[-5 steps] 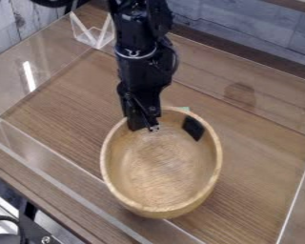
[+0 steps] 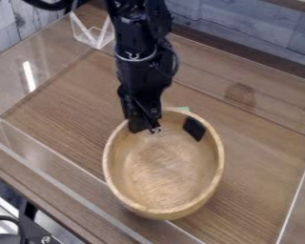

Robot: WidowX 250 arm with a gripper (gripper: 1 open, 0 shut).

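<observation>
A black robot arm hangs from the top centre, its gripper [image 2: 140, 119] low at the upper left rim of a large oval wooden bowl [image 2: 162, 176]. The fingertips are partly dark against the bowl, so whether they are open or shut on the rim is unclear. A dark oblong object [image 2: 194, 130] is at the bowl's upper right rim, with a small pale green piece beside it.
The bowl stands on a brown wooden table [image 2: 60, 105], with free room to the left and right. Grey plank walls run along the back. Black cables lie at the lower left corner.
</observation>
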